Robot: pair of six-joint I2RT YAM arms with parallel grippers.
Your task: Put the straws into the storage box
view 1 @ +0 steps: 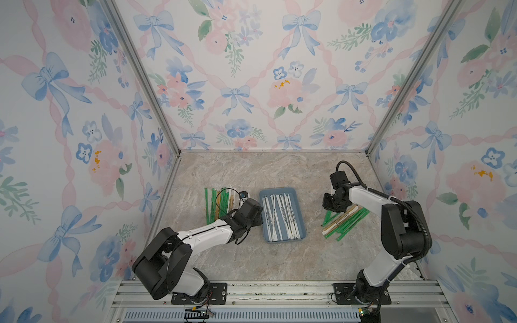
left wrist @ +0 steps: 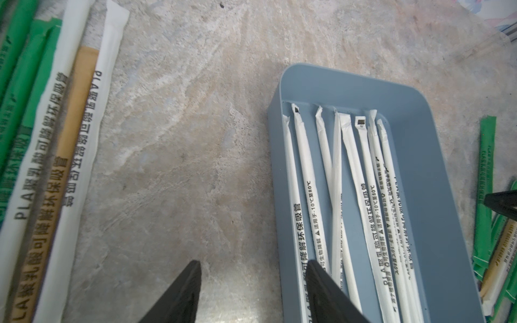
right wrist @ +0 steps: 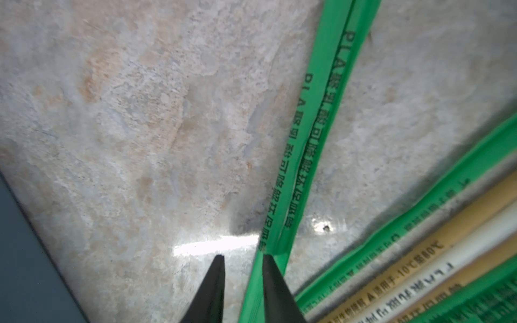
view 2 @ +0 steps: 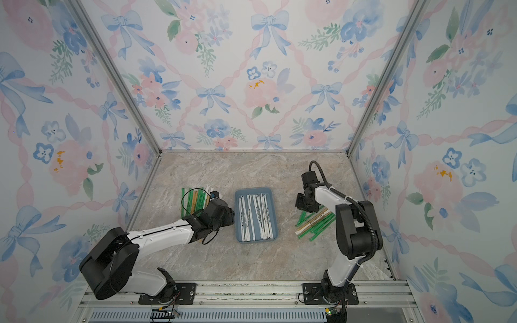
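The blue-grey storage box (view 1: 282,189) stands mid-table with several white straws (left wrist: 371,231) lying lengthwise in it. My left gripper is open and empty over the box's left side; one finger (left wrist: 325,296) overlaps the box wall in the left wrist view. Beneath my right gripper, a pair of green straws (right wrist: 307,134) lies side by side on the table. The right fingers are part open, with bare table and the green straws' edge visible in the gap; contact cannot be judged.
More green, brown and white straws (view 1: 349,223) lie slanted at the right. At the left lies another row of straws (left wrist: 59,177) in green, brown and white. Bare table separates the box from both groups.
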